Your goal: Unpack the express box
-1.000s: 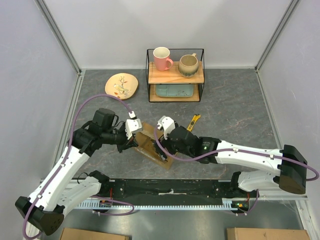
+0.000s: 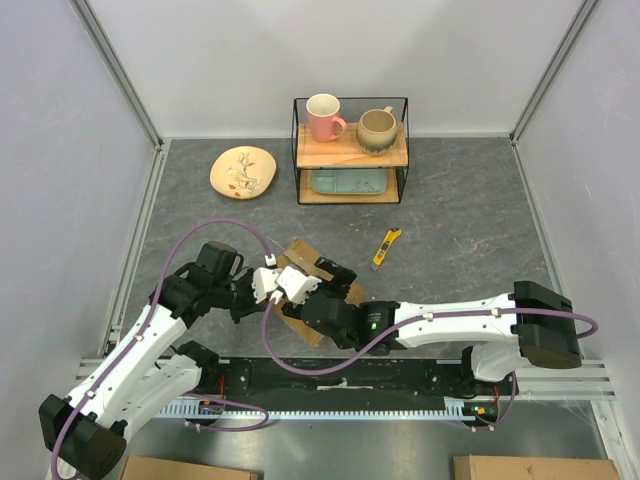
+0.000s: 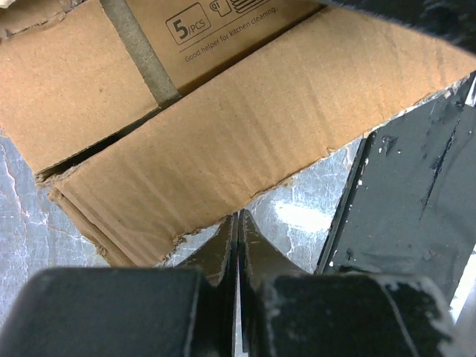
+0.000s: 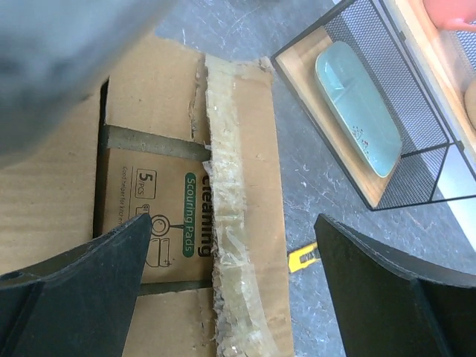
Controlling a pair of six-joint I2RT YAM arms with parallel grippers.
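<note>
The opened cardboard express box (image 2: 305,255) sits mostly hidden under both arms at the front middle. Inside, printed cartons (image 4: 160,193) read scouring pads, with tape along one flap (image 4: 234,245). My left gripper is shut, its tips at the lower edge of a cardboard flap (image 3: 216,141); nothing clear shows between them. My right gripper is open above the box, fingers wide apart over the carton and taped flap.
A yellow box cutter (image 2: 387,245) lies right of the box. A wire shelf (image 2: 350,160) with two mugs and a blue tray, and a plate (image 2: 242,172), stand behind. The dark table edge runs along the front.
The right arm has moved up and left, now crowding over the box beside the left arm. The left arm has moved slightly down toward the front.
</note>
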